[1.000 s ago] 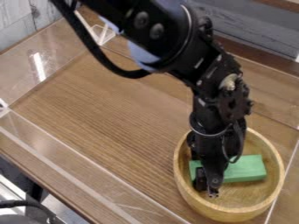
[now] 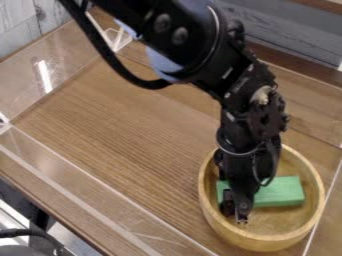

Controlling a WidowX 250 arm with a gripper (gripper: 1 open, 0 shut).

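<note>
The black gripper [image 2: 241,200] reaches down into a round tan bowl [image 2: 263,236] at the lower right. A green block [image 2: 279,192] lies in the bowl, behind and beside the fingers. The gripper is shut on something at the bowl's left part, apparently the green block, though the dark fingers hide where they meet it.
The wooden table [image 2: 107,150] is bare to the left and behind the bowl. Clear strips edge it at the left, and a black cable lies at the bottom left corner.
The gripper and bowl have shifted very slightly; otherwise little differs.
</note>
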